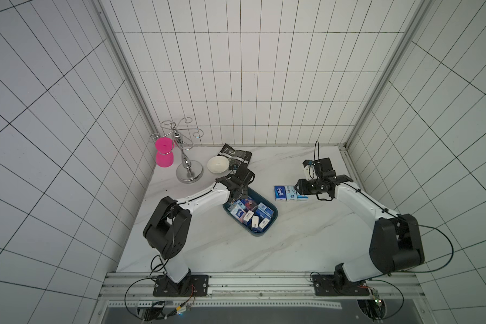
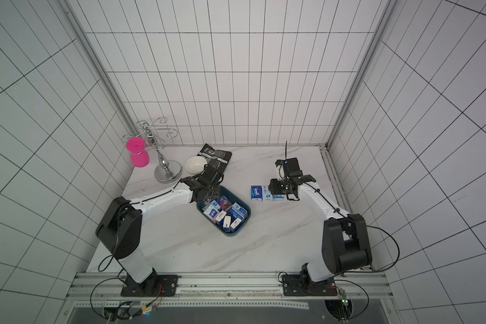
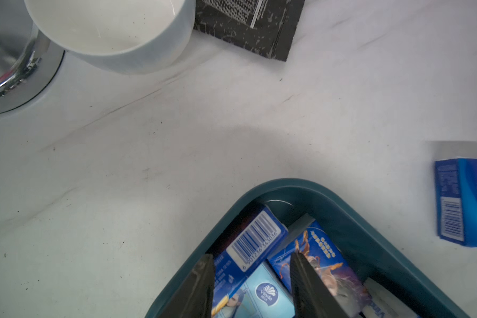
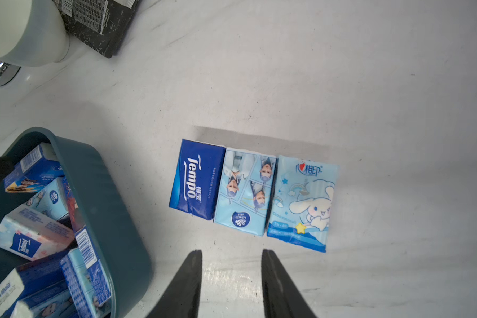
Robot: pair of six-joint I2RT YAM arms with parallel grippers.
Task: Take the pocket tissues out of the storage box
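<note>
The dark teal storage box (image 1: 271,222) stands on the table, filled with several tissue packs (image 4: 33,231). Over its upper left end hangs my left gripper, open, with a blue pack (image 3: 255,241) and a light blue pack (image 3: 265,293) lying below its fingers and none visibly gripped. Outside the box, to its right, three packs form a row: a dark blue Tempo pack (image 4: 197,179), a light blue Vinda pack (image 4: 244,191) and a pale blue pack with a white cartoon figure (image 4: 303,204). My right gripper hovers at that row, fingers apart and empty.
A white bowl (image 1: 218,164) and a black pouch (image 1: 235,156) lie behind the box. At the back left stands a chrome rack (image 1: 189,171) holding pink cups (image 1: 164,151). Bare tabletop (image 1: 302,237) stretches in front of the row of packs.
</note>
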